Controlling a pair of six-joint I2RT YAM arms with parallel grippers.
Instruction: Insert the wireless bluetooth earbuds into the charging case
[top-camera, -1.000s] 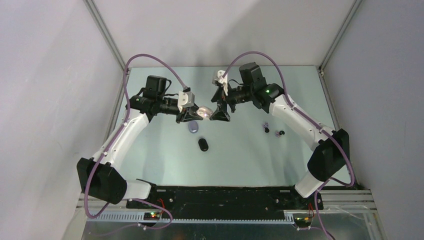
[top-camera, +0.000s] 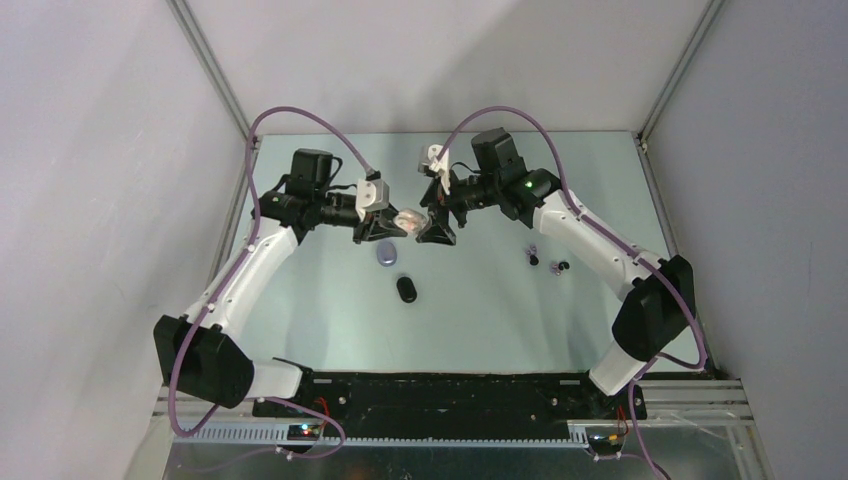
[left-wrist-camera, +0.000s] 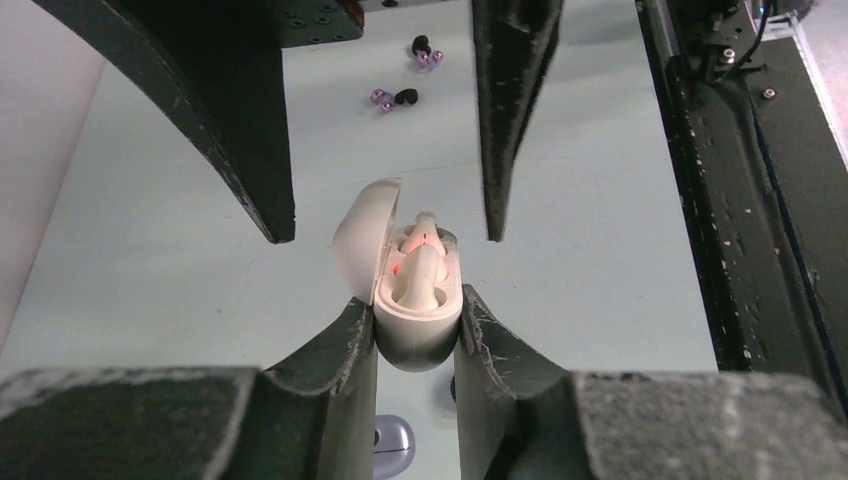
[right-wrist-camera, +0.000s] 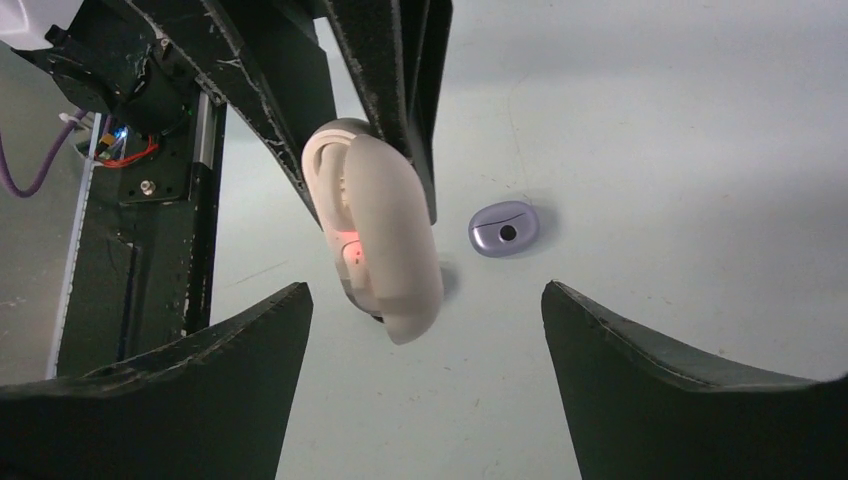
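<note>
A white charging case (left-wrist-camera: 418, 315), lid raised, is held in the air by my left gripper (top-camera: 398, 225), shut on it; white earbud shapes and a small red light show inside it. My right gripper (top-camera: 434, 225) is beside the case, part open, its two fingers around the case in the left wrist view with a gap to either side. In the right wrist view the case (right-wrist-camera: 395, 240) sits beyond that gripper's fingertips.
Below on the table lie a purple case (top-camera: 387, 254), a black case (top-camera: 406, 289) and two small clusters of purple and black earbuds (top-camera: 533, 255) (left-wrist-camera: 395, 98) at the right. The front middle is clear.
The right gripper has shifted slightly left and up in the top view, closer round the case. The left gripper still holds the case in nearly the same place.
</note>
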